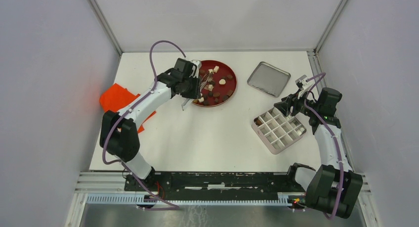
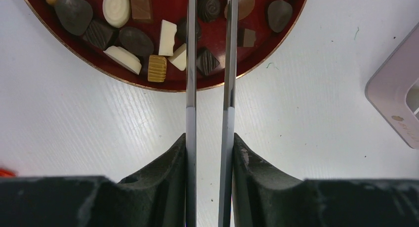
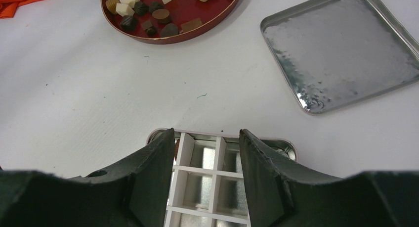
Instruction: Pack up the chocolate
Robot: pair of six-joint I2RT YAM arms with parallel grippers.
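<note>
My left gripper is shut on a pair of metal tongs (image 2: 229,93), whose two arms stand apart. Their tips lie beyond the top edge of the left wrist view; from above, the tongs (image 1: 206,81) reach over the round red tray (image 1: 236,80). Whether anything sits between the tips I cannot tell. Assorted dark, brown and white chocolates (image 2: 137,41) lie in that tray. Over the far edge of the compartment box (image 3: 216,170) my right gripper stands open and empty. A brown chocolate (image 1: 258,121) occupies a corner compartment; most visible ones are empty.
An empty silver tray (image 1: 269,79) lies at the back right, behind the box. Orange cloth (image 1: 117,97) is crumpled at the left, near the left arm. Between the red tray and the box the white table (image 1: 227,138) is clear.
</note>
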